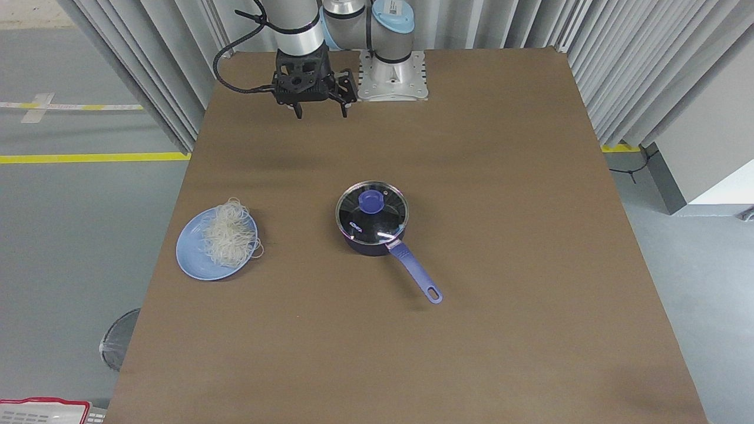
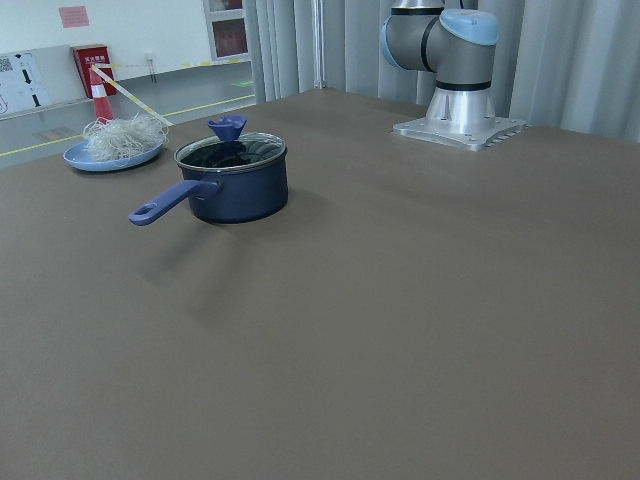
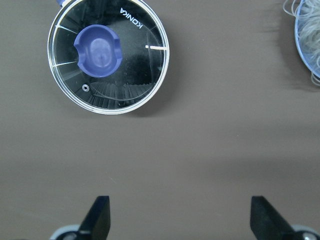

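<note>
A blue saucepan (image 1: 367,219) with a glass lid and blue knob (image 3: 98,50) sits mid-table, its handle (image 1: 417,272) pointing toward the front right. Left of it in the front view, a light blue plate (image 1: 194,254) holds a tangle of white noodles (image 1: 230,233). My gripper (image 1: 321,113) hangs at the back of the table, behind the saucepan, open with nothing between its fingers; in the wrist view its two fingertips show at the bottom corners, wide apart.
The brown table (image 1: 495,318) is otherwise clear, with broad free room right and front. The robot's base plate (image 2: 420,132) is fixed at the back edge. Beyond the table's left side are a bin and a crate on the floor.
</note>
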